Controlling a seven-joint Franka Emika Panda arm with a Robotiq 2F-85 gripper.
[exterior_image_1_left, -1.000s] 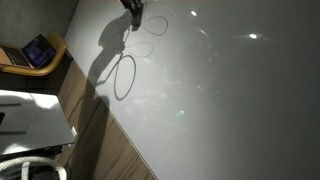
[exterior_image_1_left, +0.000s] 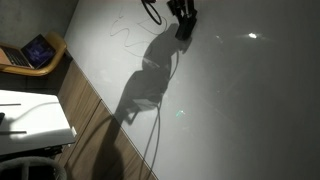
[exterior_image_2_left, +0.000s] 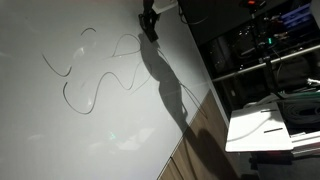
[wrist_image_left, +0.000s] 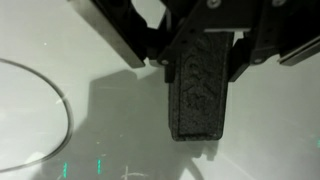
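A dark, rough-textured block (wrist_image_left: 198, 98), looking like a board eraser, sits between the fingers of my gripper, which is shut on it. In exterior view 1 the gripper (exterior_image_1_left: 182, 8) is at the top edge, with the block (exterior_image_1_left: 186, 26) close to or on the whiteboard (exterior_image_1_left: 235, 110); contact cannot be told. Thin dark squiggles (exterior_image_1_left: 125, 38) are on the board to its left. Exterior view 2 shows curved strokes (exterior_image_2_left: 97, 92) on the board left of the gripper (exterior_image_2_left: 148, 14). A curved line (wrist_image_left: 68, 112) shows at left in the wrist view.
The arm's shadow (exterior_image_1_left: 148, 85) falls across the board. Beyond the board's edge lie a wooden strip (exterior_image_1_left: 95, 125), a white table (exterior_image_1_left: 40, 120) and a laptop (exterior_image_1_left: 38, 50) on a chair. The board's right side in exterior view 1 is clear.
In exterior view 1, my gripper and its shadow have moved right along the top of the board. The squiggles to its left now show more plainly.
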